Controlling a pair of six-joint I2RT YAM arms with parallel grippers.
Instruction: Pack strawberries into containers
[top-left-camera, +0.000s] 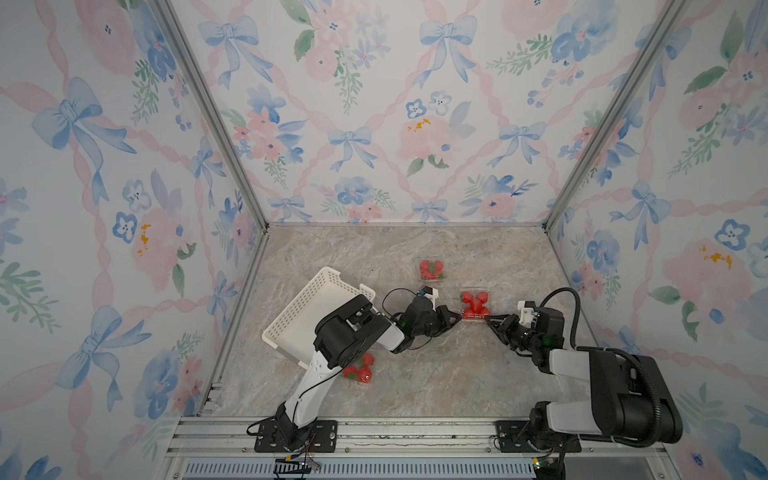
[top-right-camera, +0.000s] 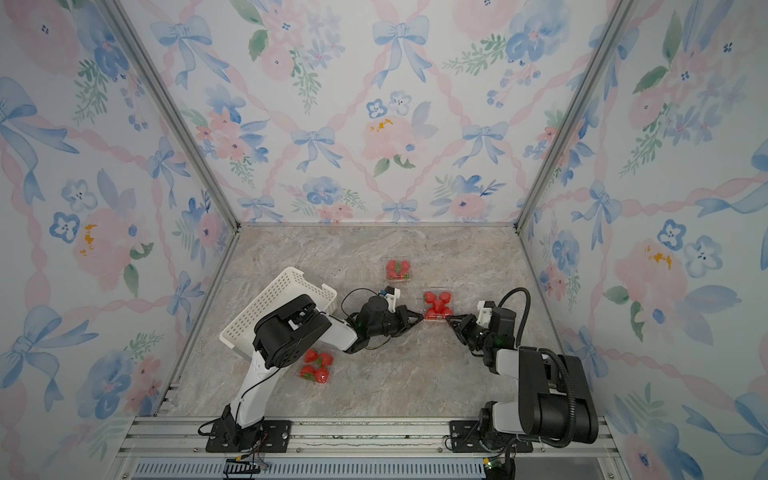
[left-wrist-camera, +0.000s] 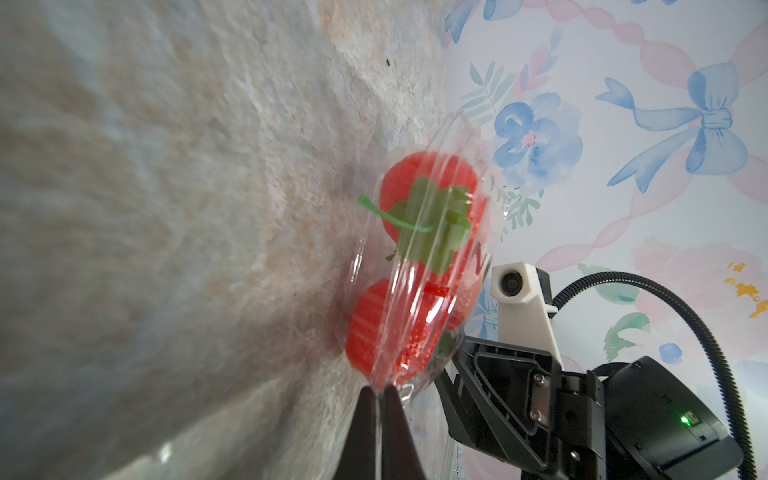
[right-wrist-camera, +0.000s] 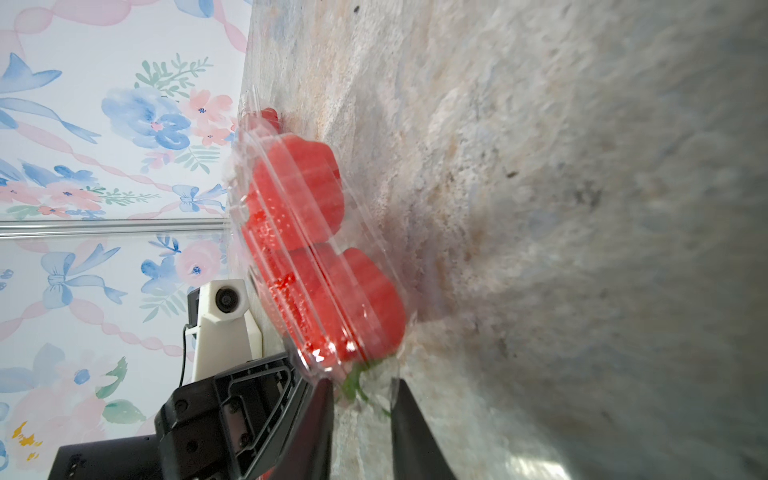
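A clear container of red strawberries (top-left-camera: 475, 301) stands between my two grippers. My left gripper is shut, its fingertips at the near corner of that container's wall; whether thin plastic lies between them cannot be made out. At the other near corner, my right gripper stands part open. A green leaf and the clear corner show between or just beyond its fingers. Another filled container (top-left-camera: 431, 269) sits farther back. More strawberries (top-left-camera: 359, 369) lie near the front left, partly behind the left arm.
A white basket (top-left-camera: 297, 310) stands at the left, partly covered by the left arm; the part that shows looks empty. Bare table (top-left-camera: 448, 372) lies in front of the grippers and at the back right.
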